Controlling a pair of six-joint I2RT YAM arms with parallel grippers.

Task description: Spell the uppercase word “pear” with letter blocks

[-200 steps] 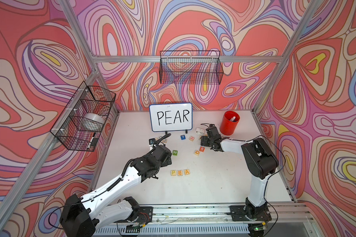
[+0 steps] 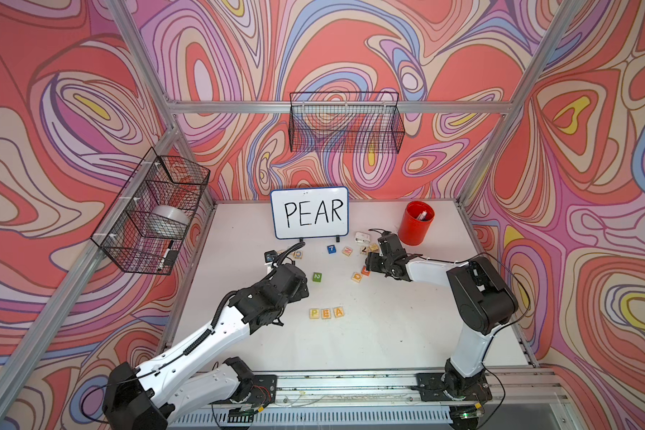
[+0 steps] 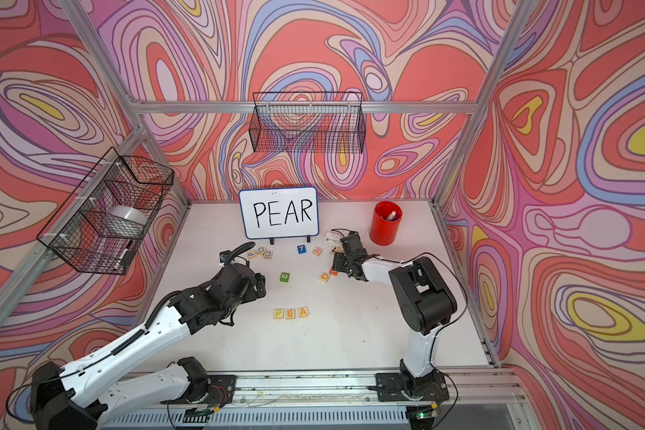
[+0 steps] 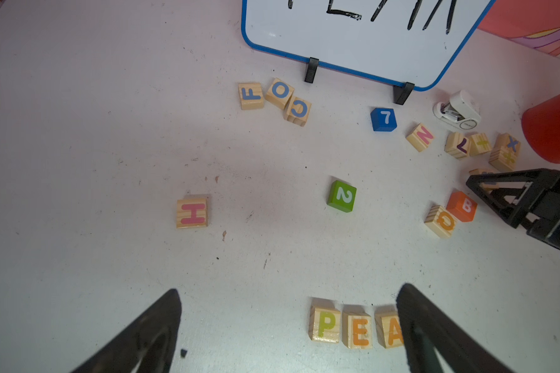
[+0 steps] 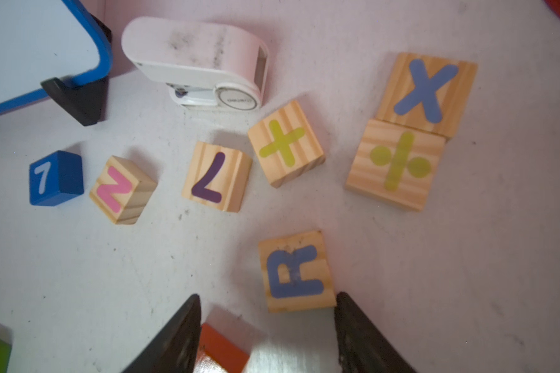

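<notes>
Blocks P [image 4: 325, 324], E [image 4: 357, 330] and A [image 4: 390, 330] stand in a row at the table's front, letters up, small gaps between them. In the right wrist view the blue-lettered R block [image 5: 296, 271] lies turned sideways, just ahead of my right gripper. That gripper's fingers are apart; the right fingertip [image 5: 348, 310] appears close to the block's lower corner, and whether it touches cannot be told. My left gripper is open and empty above the left-centre of the table. The whiteboard [image 2: 309, 213] at the back reads PEAR.
An orange B block [image 4: 461, 206] and an O-like block [image 4: 440, 221] sit beside the right gripper. Behind R lie the plus block [image 5: 286, 143], division block [image 5: 395, 164] and X block [image 5: 426, 93]. A white stapler [image 5: 196, 62] and red cup [image 2: 416, 223] stand farther back. Table right of A is clear.
My right gripper has shifted slightly toward the front and right, now covering part of the orange block in the top left view. The left arm has drifted slightly left. The P, E, A row is unchanged.
</notes>
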